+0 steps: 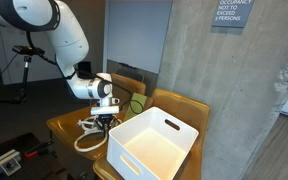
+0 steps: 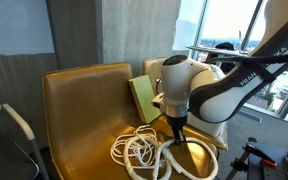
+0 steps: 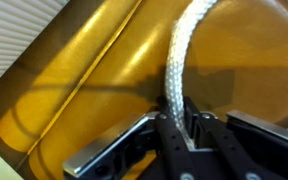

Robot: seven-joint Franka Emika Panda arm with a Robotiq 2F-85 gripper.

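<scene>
In the wrist view a white braided rope [image 3: 176, 62] runs down between the fingers of my gripper, which is part open around it. Whether the fingers touch the rope cannot be made out. Exterior view 2 has the gripper [image 2: 178, 138] low over the tan leather seat, by the thick rope loop [image 2: 206, 150]. A thinner coiled cord [image 2: 134, 147] lies on the seat beside it.
A large white open box [image 1: 149, 145] stands on the chairs close to my arm in exterior view 1. A yellow-green book [image 2: 143, 100] leans on the backrest [image 2: 89, 100] behind the ropes.
</scene>
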